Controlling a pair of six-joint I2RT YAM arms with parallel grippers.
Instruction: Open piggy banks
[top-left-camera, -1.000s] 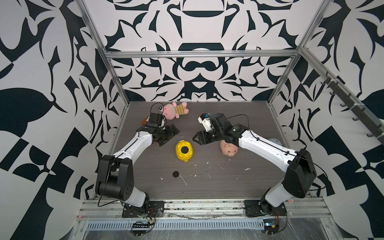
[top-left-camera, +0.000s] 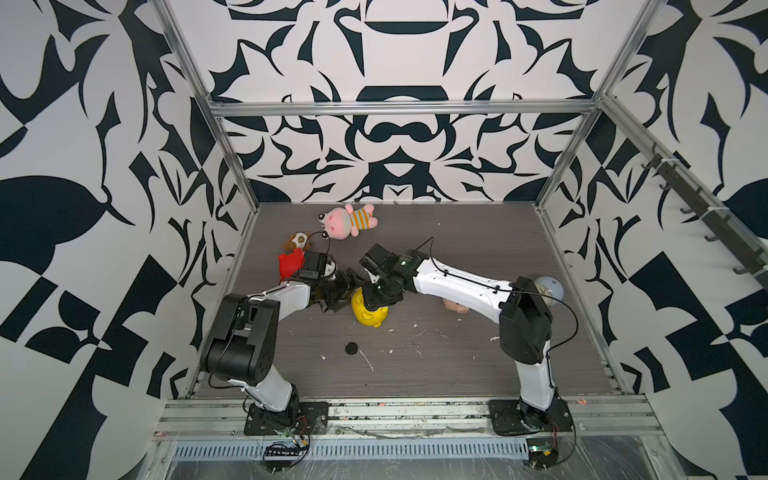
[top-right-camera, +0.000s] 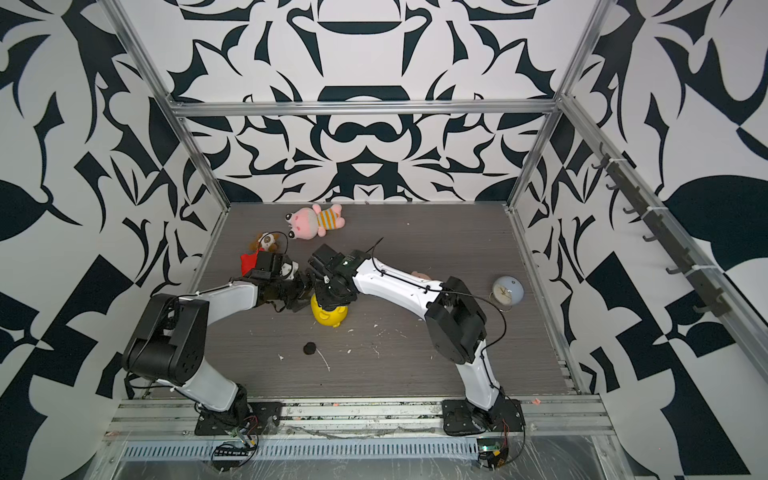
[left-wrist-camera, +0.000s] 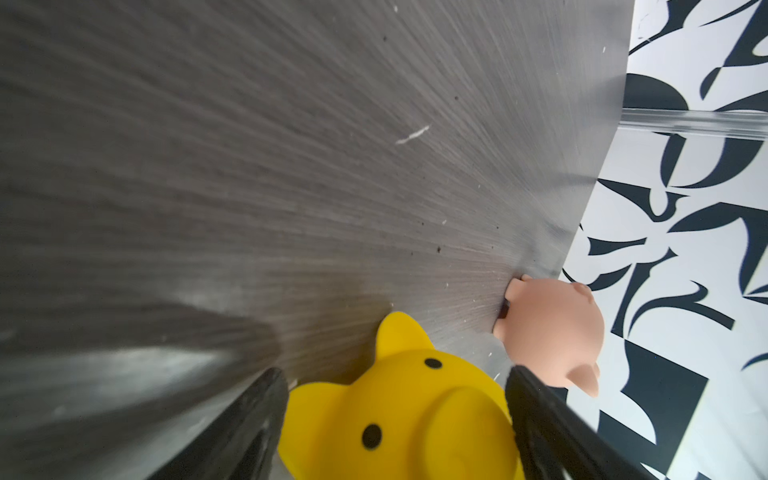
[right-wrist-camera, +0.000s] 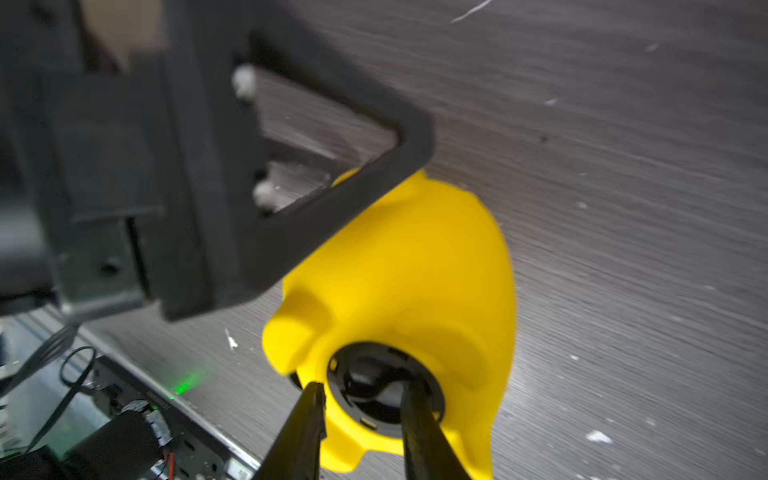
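Note:
A yellow piggy bank (top-left-camera: 370, 317) lies with its underside up, showing a dark round plug (right-wrist-camera: 360, 376) in the right wrist view. My right gripper is over it, fingers part open at the plug. My left gripper stands open with its fingers either side of the bank's yellow face; whether they touch is unclear. A pink piggy bank (left-wrist-camera: 552, 328) lies to the right, mostly hidden by my right arm in the top views.
A pink plush toy (top-left-camera: 341, 224), a brown toy (top-left-camera: 299, 240) and a red object (top-left-camera: 289, 265) lie at the back left. A grey round object (top-right-camera: 507, 289) is at the right. A dark disc (top-left-camera: 351, 348) lies on the bare front table.
My right gripper has swung left and over the yellow bank, now covering it in the top views. My left gripper has come lower, toward the bank.

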